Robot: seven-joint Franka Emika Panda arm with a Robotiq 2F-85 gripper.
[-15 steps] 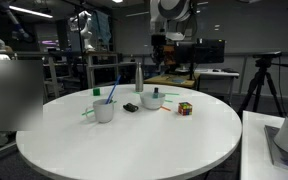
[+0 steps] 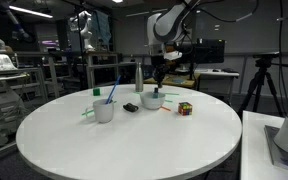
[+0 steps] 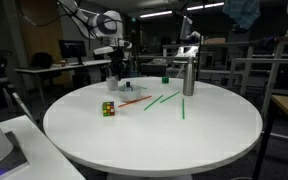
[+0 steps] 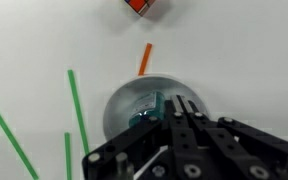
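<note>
A pale bowl (image 4: 144, 112) lies below my gripper in the wrist view. Inside it is a teal object (image 4: 144, 104) with a dark part beside my fingertips; whether they touch it I cannot tell. The fingers are together, and nothing shows between them. From outside, the bowl (image 2: 153, 101) stands near the middle of the round table, with a dark-topped item (image 2: 156, 91) rising from it. My arm can be made out above the bowl in both exterior views.
A coloured cube (image 2: 185, 108), a white cup (image 2: 104, 111) with a blue stick, a small dark object (image 2: 131, 107) and a metal bottle (image 3: 190, 77) stand around the bowl. Green sticks (image 3: 183, 108) and an orange stick (image 4: 145, 59) lie nearby. The table's front is clear.
My arm above the table has moved lower. The bowl, cup and cube have stayed where they were.
</note>
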